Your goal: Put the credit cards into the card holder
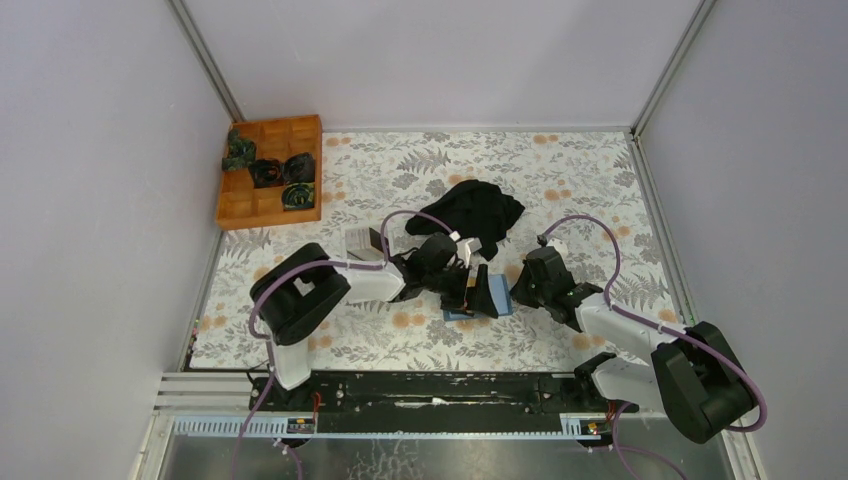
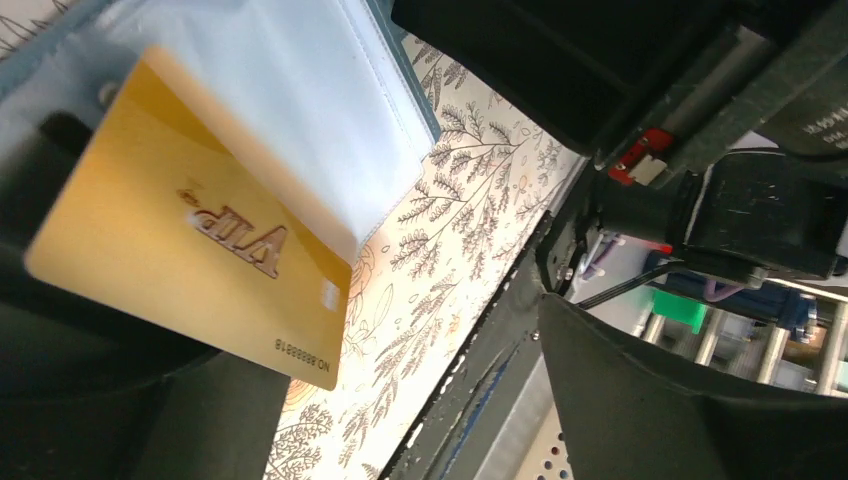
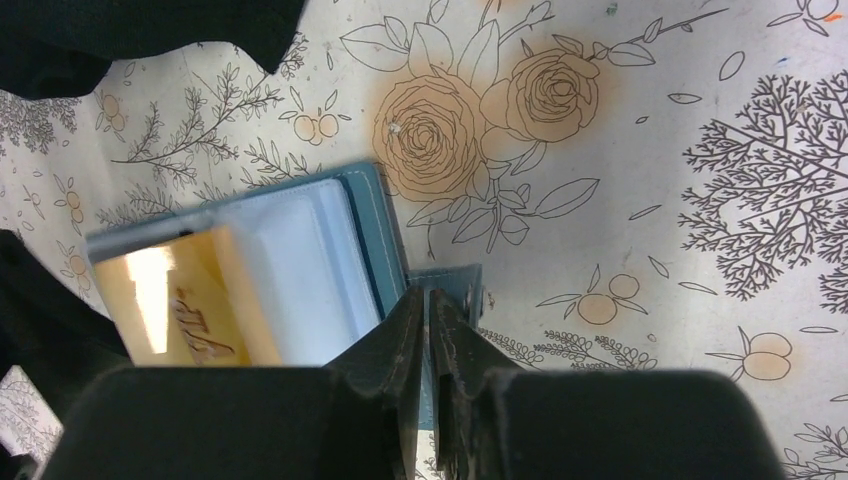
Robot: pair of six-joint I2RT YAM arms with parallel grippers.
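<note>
The blue card holder (image 1: 500, 298) lies open on the table, with a gold card lying over its pale inner panel; the same card (image 3: 145, 300) shows in the right wrist view. My left gripper (image 1: 470, 300) is over the holder and open, its fingers either side in the left wrist view, partly blurred and hiding some of the card's surroundings. My right gripper is shut at the holder's right edge, where a small blue flap shows at its fingertips.
A black cloth (image 1: 465, 210) lies behind the holder. A wooden compartment tray (image 1: 230, 205) stands at back left, and a pale stack (image 1: 360, 240) sits behind the left arm. The back right of the table is clear.
</note>
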